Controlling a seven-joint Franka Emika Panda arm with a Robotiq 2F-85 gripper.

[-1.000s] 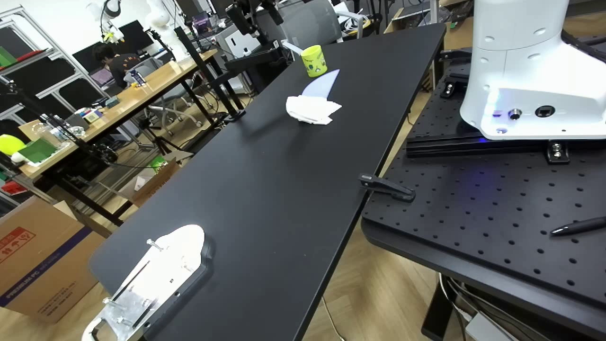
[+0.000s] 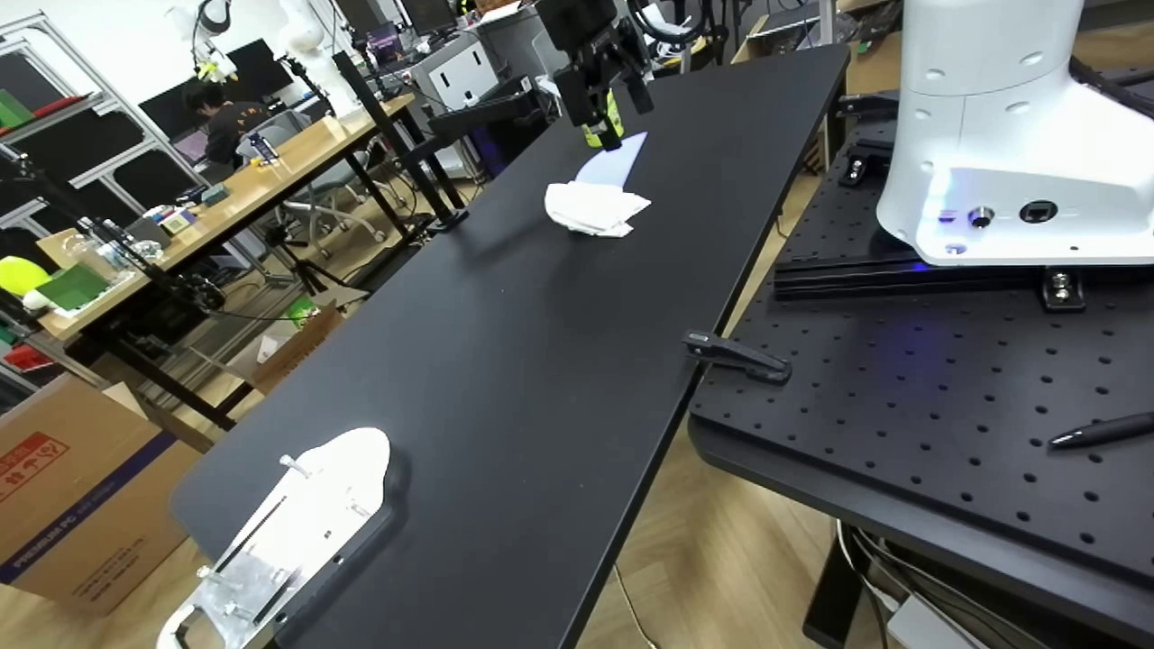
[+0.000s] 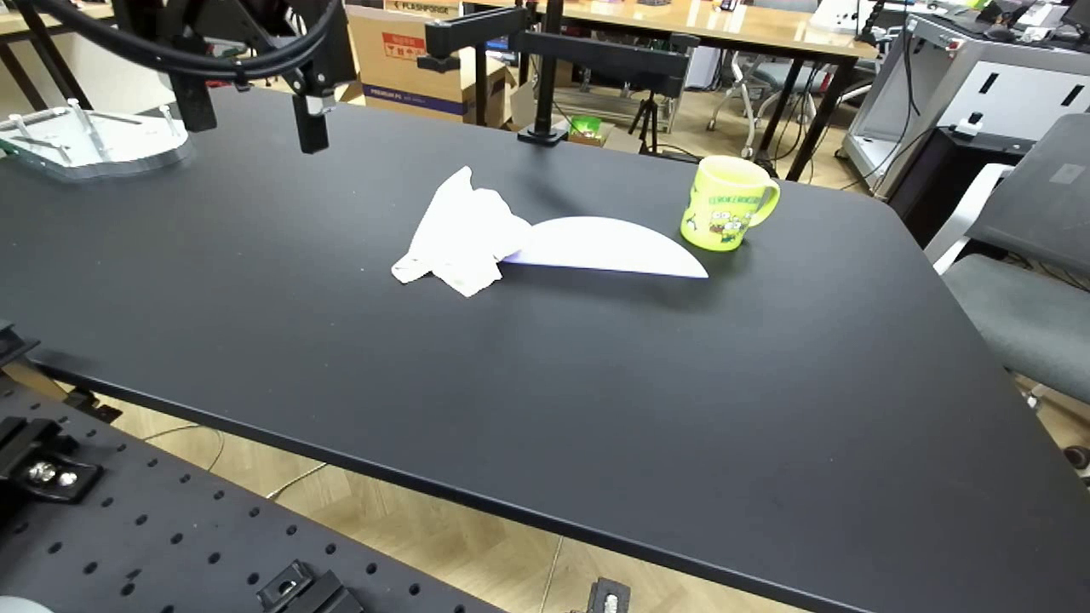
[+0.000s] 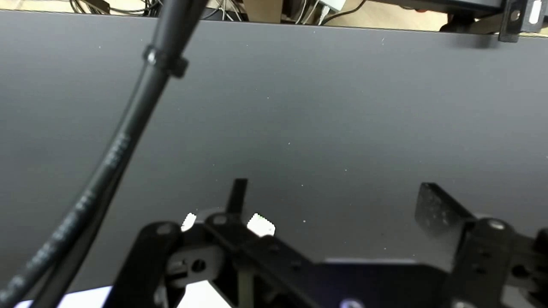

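My gripper (image 3: pixel 255 123) hangs above the table, its fingers wide apart with nothing between them. In the wrist view only bare dark table shows between the fingertips. In exterior view 1 the gripper (image 2: pixel 627 123) overlaps the yellow-green mug and hides most of it. Exterior view 2 has the mug (image 3: pixel 723 204) upright, well to the right of the gripper. A crumpled white cloth (image 3: pixel 461 235) lies mid-table, touching or overlapping one end of a flat white blade-shaped piece (image 3: pixel 603 245) that points toward the mug.
A white plate-like fixture with pegs (image 2: pixel 314 508) sits at the table's far end. A black clamp (image 2: pixel 737 357) grips the table edge beside the perforated base (image 2: pixel 920 400). A post with a horizontal arm (image 3: pixel 603 51) stands at one edge. Much of the table is bare.
In exterior view 1 the gripper has moved right and down from beside the grey chair, and now covers most of the mug. The cloth, white piece and fixture look unmoved.
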